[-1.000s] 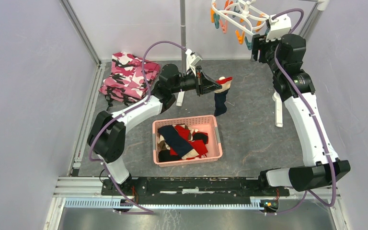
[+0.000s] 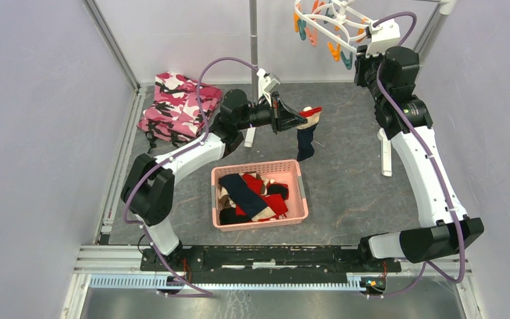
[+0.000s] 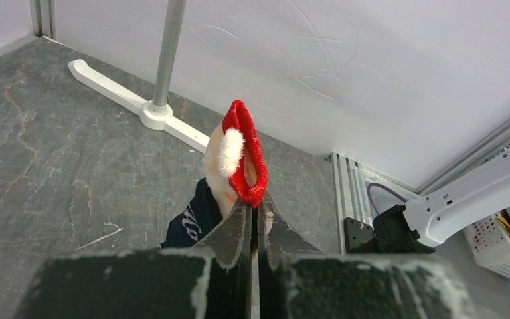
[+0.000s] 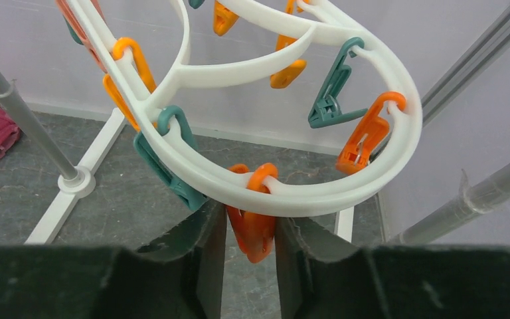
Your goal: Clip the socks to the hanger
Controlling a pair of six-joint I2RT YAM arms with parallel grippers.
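Observation:
My left gripper (image 2: 301, 121) is shut on a sock (image 2: 306, 139) with navy foot and red-trimmed cream cuff, dangling above the floor; the cuff (image 3: 254, 159) rises beyond the fingertips in the left wrist view. The white round hanger (image 2: 325, 30) with coloured clips is at top right. My right gripper is at its rim, fingers either side of an orange clip (image 4: 256, 236); whether they grip it is hard to tell. More socks (image 2: 246, 196) lie in the pink basket (image 2: 291, 166).
A pink camouflage bundle (image 2: 172, 103) lies at back left. The hanger's pole (image 2: 254, 46) stands at the back on a white foot. Grey floor (image 2: 345, 193) is clear right of the basket.
The right arm has shifted slightly at the hanger, and the hanger's clips have moved a little. The left arm and its sock look unchanged.

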